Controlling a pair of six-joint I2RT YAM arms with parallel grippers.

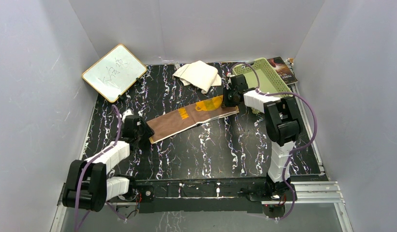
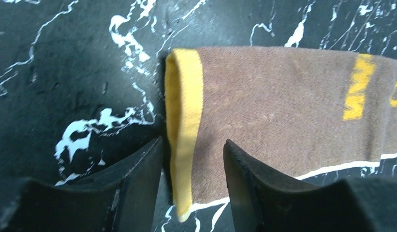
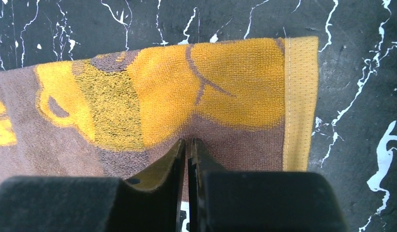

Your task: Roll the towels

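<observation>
A long brown towel (image 1: 172, 124) with yellow print lies slantwise across the dark table. At its left end, the yellow hem (image 2: 190, 96) is curled up along the edge. My left gripper is over that end, its fingers part way apart with the hem between them; whether they press on the cloth cannot be made out. Low over the printed right end is my right gripper, shut, fingertips together above the brown cloth with no fold visible between them. The towel's right hem (image 3: 300, 96) lies flat beyond it.
A folded cream cloth (image 1: 200, 74) lies at the back. Behind the right arm stands a green basket (image 1: 265, 77), with a book (image 1: 282, 69) beside it. A whiteboard (image 1: 114, 72) leans at the back left. The front table is clear.
</observation>
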